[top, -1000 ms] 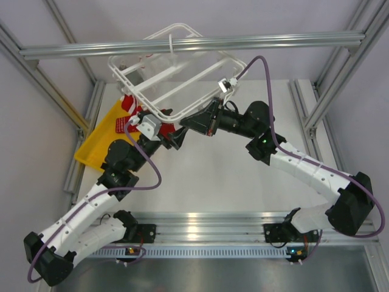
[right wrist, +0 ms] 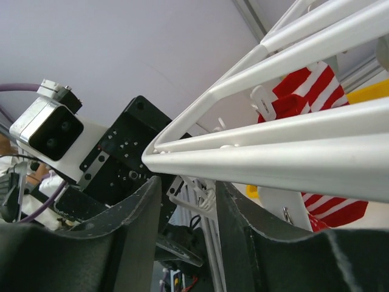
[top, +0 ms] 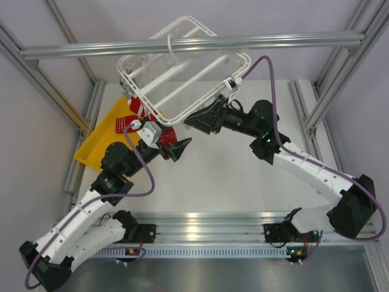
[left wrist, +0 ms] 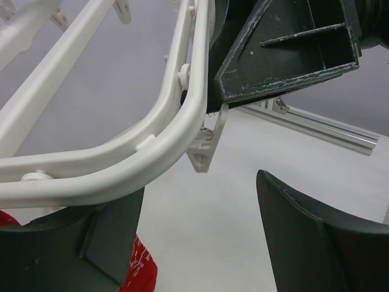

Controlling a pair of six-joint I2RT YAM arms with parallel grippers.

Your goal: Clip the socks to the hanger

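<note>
The white hanger (top: 177, 81) hangs tilted in the top view, its front corner between my two grippers. My left gripper (top: 170, 140) stands open below that corner; in the left wrist view its fingers (left wrist: 304, 237) are wide apart with nothing between them. At the hanger's edge is my right gripper (top: 199, 121). A white clip (right wrist: 197, 198) shows between its parted fingertips; whether they press on it is unclear. From the left, this clip (left wrist: 203, 149) hangs below the right fingers, no sock in it. A red sock (left wrist: 141, 267) is partly hidden behind a left finger.
A yellow tray (top: 91, 155) lies at the left, with red cloth (top: 124, 124) over its edge. Red-and-white striped cloth (right wrist: 313, 88) shows beyond the hanger bars. Overhead runs a metal bar (top: 243, 42). White table right of the arms' meeting point is clear.
My left gripper has opened and come slightly down from the hanger corner. The hanger swung right. The right gripper has barely moved. Red cloth by the left gripper has shifted.
</note>
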